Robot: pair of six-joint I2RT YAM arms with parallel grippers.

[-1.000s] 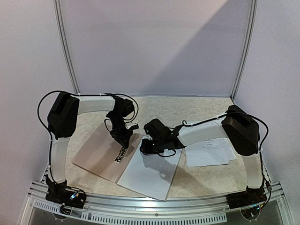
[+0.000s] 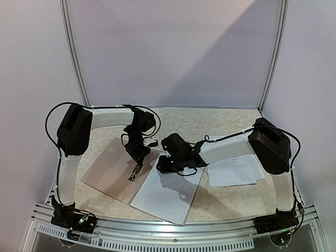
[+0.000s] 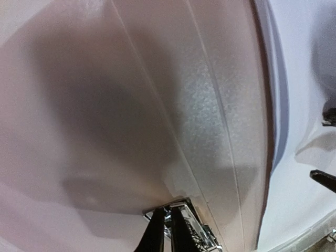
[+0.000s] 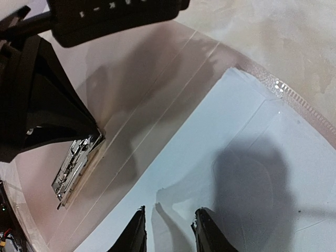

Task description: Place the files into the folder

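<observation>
The pinkish folder (image 2: 105,170) lies open at the left, a white sheet (image 2: 168,205) over its right half. My left gripper is shut on the metal clip (image 4: 76,168) along the folder's inner left side; the clip also shows in the top view (image 2: 134,173). My right gripper stands open low over the white sheet, nothing seen between its fingers, casting a shadow on it. More white papers (image 2: 231,173) lie to the right, partly under the right arm.
The beige table (image 2: 199,121) is clear at the back. Walls stand at the back and sides, a metal rail along the front edge. The two wrists are close together.
My left arm has shifted slightly toward the right, still at the clip. My right arm looks unmoved.
</observation>
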